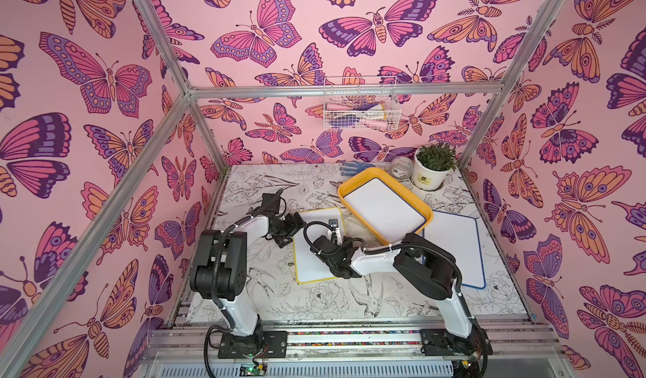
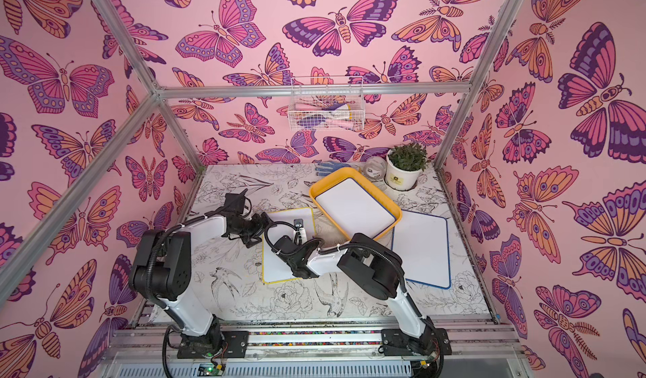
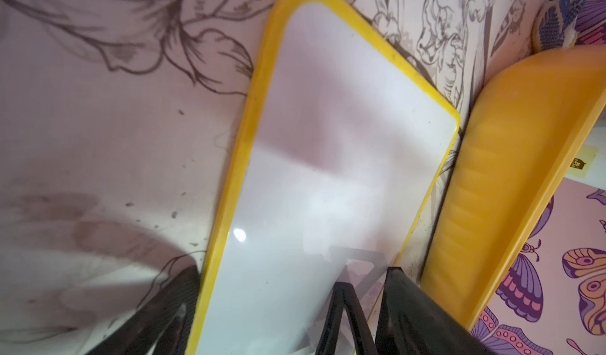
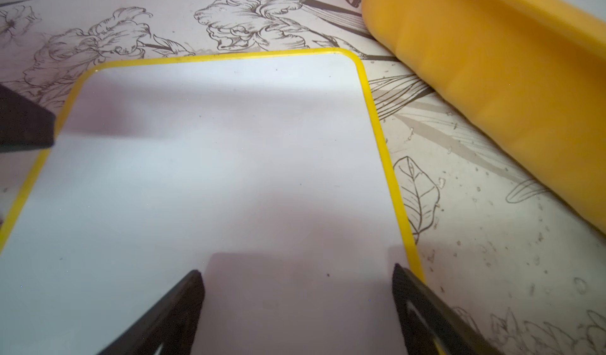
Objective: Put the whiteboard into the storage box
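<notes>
A whiteboard with a yellow edge (image 1: pixel 311 262) lies flat on the table between my two arms. The yellow storage box (image 1: pixel 352 208) stands just to its right and behind; another white board (image 1: pixel 383 206) with a dark edge is in it. At the left edge of the yellow-edged board my left gripper is open, one finger (image 3: pixel 170 310) near the rim's outer side and the other over the white face. Low over the right part of that board, my right gripper is open with nothing held. Whether the fingertips touch the board cannot be told.
A blue-edged whiteboard (image 1: pixel 454 247) lies partly beside the box on the right. Behind stand a potted plant (image 1: pixel 432 166), a clear jar (image 1: pixel 401 168) and a blue glove (image 1: pixel 354 168). The front left of the table is bare.
</notes>
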